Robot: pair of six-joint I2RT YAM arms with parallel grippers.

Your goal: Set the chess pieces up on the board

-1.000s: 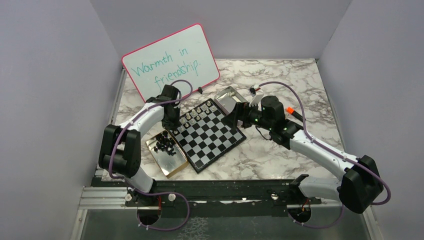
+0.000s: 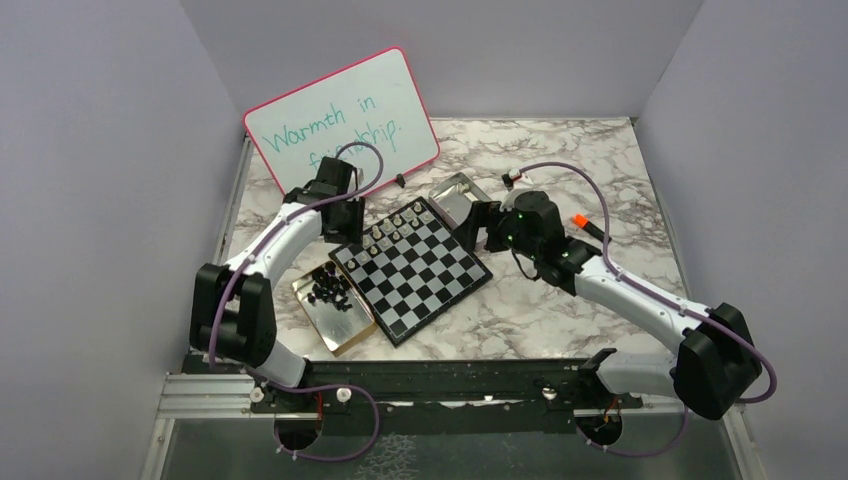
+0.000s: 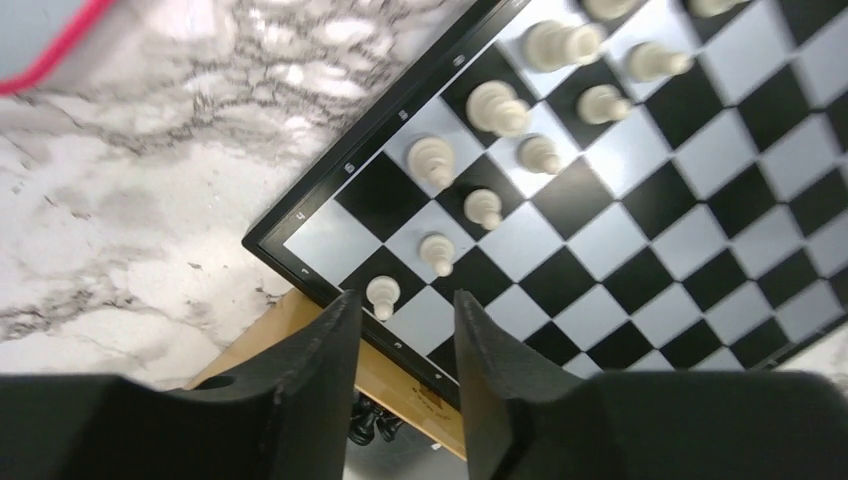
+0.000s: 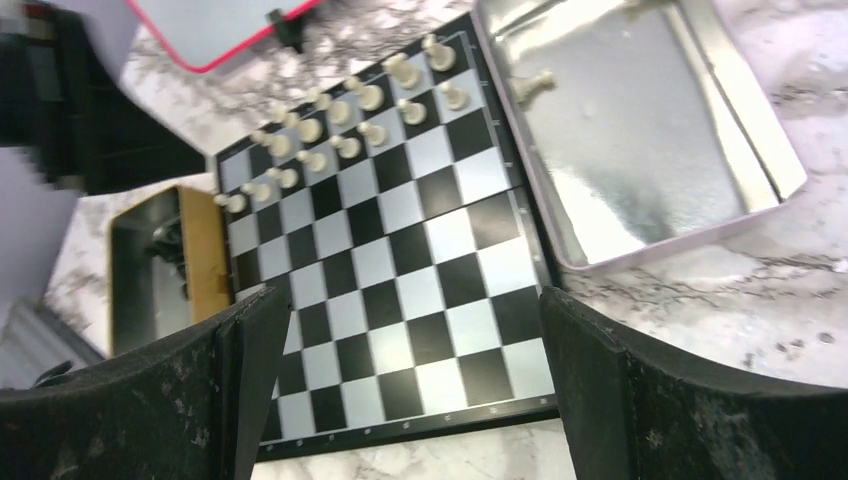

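The chessboard [image 2: 420, 290] has several white pieces along its far-left side, among them a pawn [image 3: 383, 292] near the corner. My left gripper hangs above that corner, fingers apart with the pawn, the board's edge and part of a tray seen between them below. My right gripper [image 2: 470, 225] is open over the board's right part, beside a silver tray [image 4: 650, 120] where a light piece [image 4: 530, 85] lies on its side.
A tray [image 2: 335, 318] of black pieces stands left of the board. A whiteboard [image 2: 340, 100] is at the back; an orange-and-black marker [image 2: 592, 227] lies on the right. The front right of the table is clear.
My left gripper has risen and moved toward the back, uncovering more of the board's left corner. My right arm has shifted slightly to the back.
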